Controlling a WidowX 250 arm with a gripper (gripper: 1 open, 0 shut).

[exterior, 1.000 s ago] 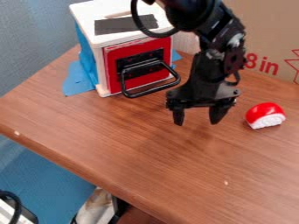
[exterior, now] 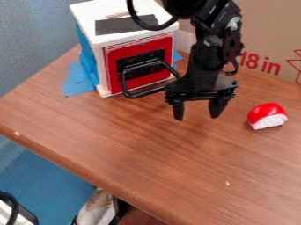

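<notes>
My black gripper (exterior: 196, 111) hangs above the wooden table (exterior: 141, 167), its two fingers apart and nothing between them. It is just in front of and to the right of a small white box-like oven (exterior: 109, 25) with a red front and a black handle. A red and white rounded object (exterior: 267, 115) lies to the right of my gripper, apart from it.
A blue sheet (exterior: 79, 81) lies beside the oven at left. A cardboard panel (exterior: 265, 39) stands behind at right. The front and middle of the table are clear; its left edge runs diagonally over a blue floor.
Since a second ago my gripper has risen slightly. It has barely moved in the last second, and the objects are still in place.
</notes>
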